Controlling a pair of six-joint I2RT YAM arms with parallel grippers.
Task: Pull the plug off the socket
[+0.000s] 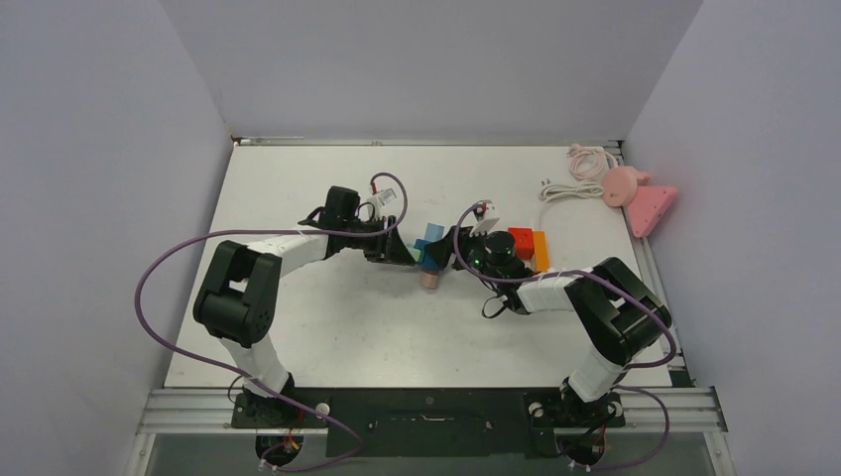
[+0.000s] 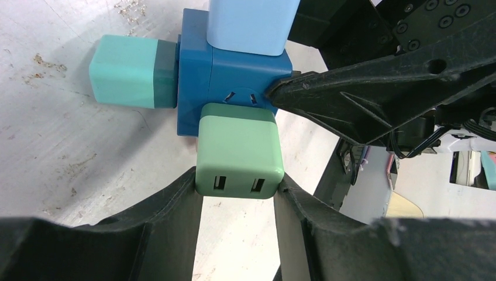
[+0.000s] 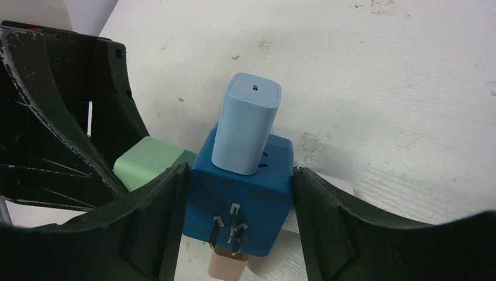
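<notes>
A dark blue cube socket (image 3: 240, 193) carries several coloured plugs: light blue (image 3: 245, 123), mint (image 2: 123, 70), green (image 2: 238, 152) and a pale pink one (image 3: 228, 266). My left gripper is shut on the green plug, which sits against the socket's face. My right gripper is shut on the blue socket body from the other side. In the top view both grippers (image 1: 407, 255) meet around the socket near the table's middle.
A red block (image 1: 521, 238) and orange block (image 1: 540, 251) lie right of the right gripper. Coiled cords (image 1: 575, 191) and pink pieces (image 1: 650, 208) are at the back right. The left and front of the table (image 1: 347, 337) are clear.
</notes>
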